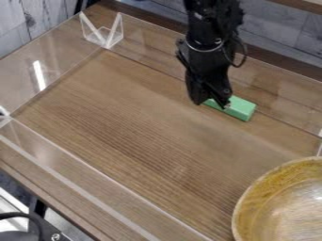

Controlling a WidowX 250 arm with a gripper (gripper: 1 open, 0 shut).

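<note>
A black gripper (193, 94) hangs over the wooden tray in the upper middle, its fingers shut with nothing visible between them. Just right of the fingertips lies a green rectangular block (233, 108), its left end partly hidden behind the gripper.
A wooden tray floor (126, 160) is mostly clear. A clear plastic V-shaped piece (104, 31) sits in the back left corner. A large yellow bowl (280, 202) fills the front right. Dark cables show at the bottom left edge.
</note>
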